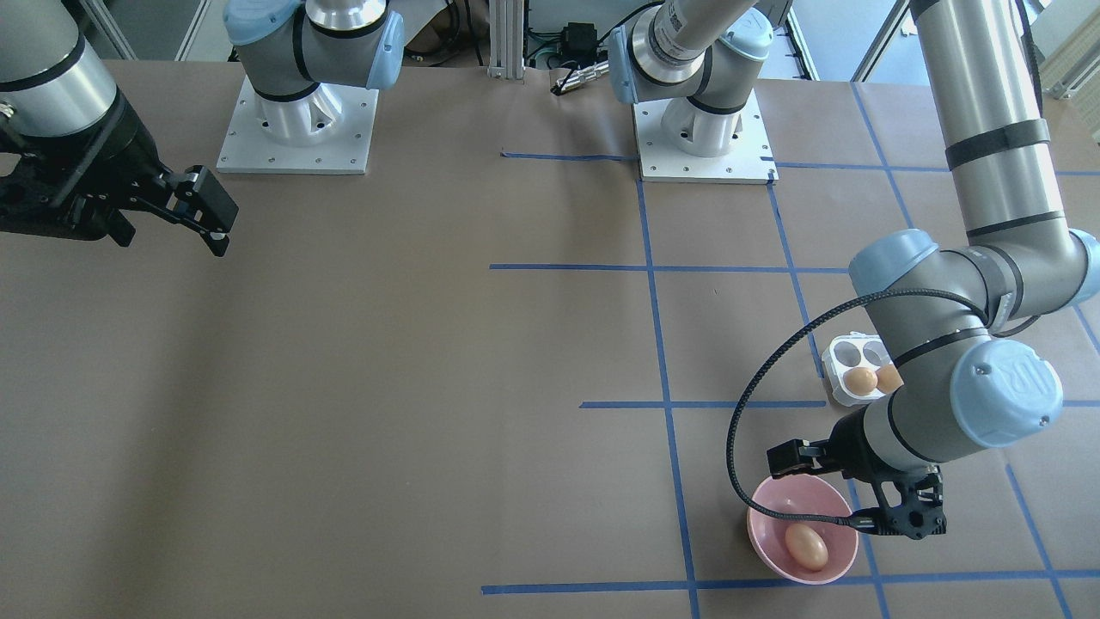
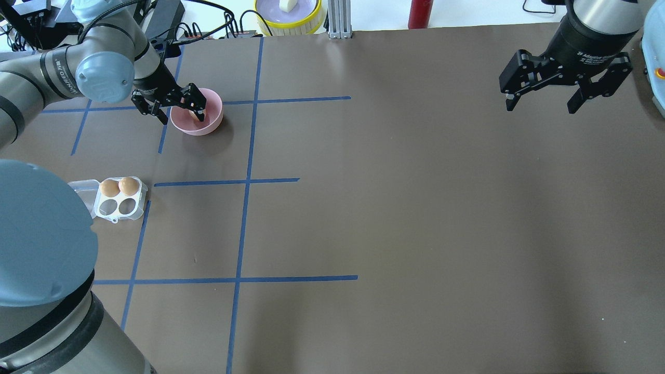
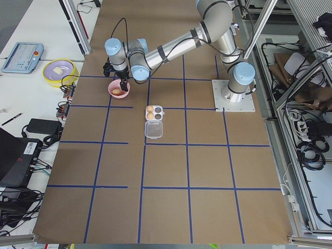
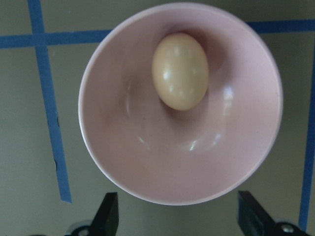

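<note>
A pink bowl [image 1: 773, 531] stands on the taped floor board with a brown egg [image 4: 179, 71] lying in it, toward one side. My gripper is just over the bowl's rim, its two dark fingers wide apart at the bottom of the wrist view, nothing between them but the view of bowl and board. A clear egg carton [image 2: 121, 205] with its lid open holds two eggs [image 2: 128, 186] and two empty cups, beyond the bowl from the front camera.
A second arm's black gripper [image 1: 124, 201] hangs at the left of the front view, and other arm bases [image 1: 706, 160] stand at the back. A yellow container [image 2: 288, 25] is off the board's edge. The board's middle is clear.
</note>
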